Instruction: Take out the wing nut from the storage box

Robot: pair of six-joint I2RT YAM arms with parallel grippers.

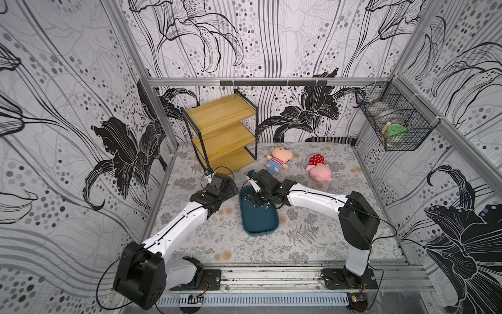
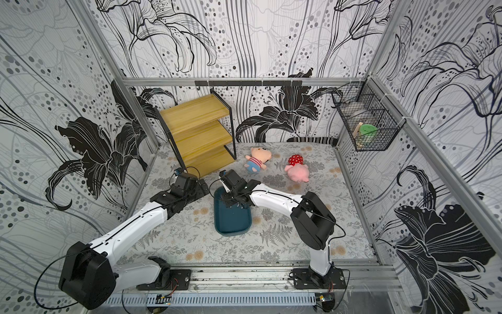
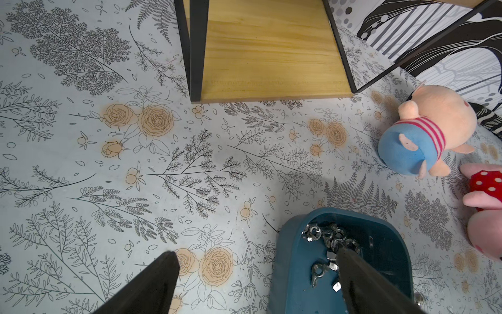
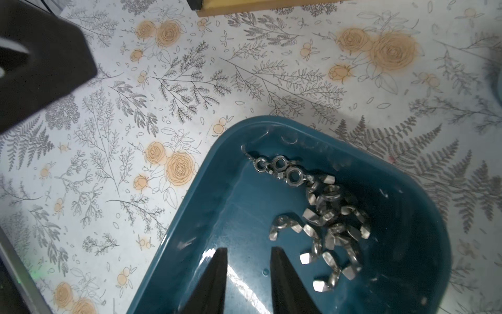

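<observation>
A dark teal storage box (image 1: 258, 225) holds several metal wing nuts (image 4: 332, 196), bunched toward its back and right side in the right wrist view. My right gripper hangs over the box, fingers apart with nothing between them, the wing nuts just beyond its tips. My left gripper is left of the box, above the table, its blurred fingers wide apart with nothing between them.
A wooden shelf rack (image 1: 222, 112) stands at the back left. Two plush toys, a striped one (image 1: 278, 159) and a pink one (image 1: 320, 172), lie behind the box. A wire basket (image 1: 397, 141) hangs on the right.
</observation>
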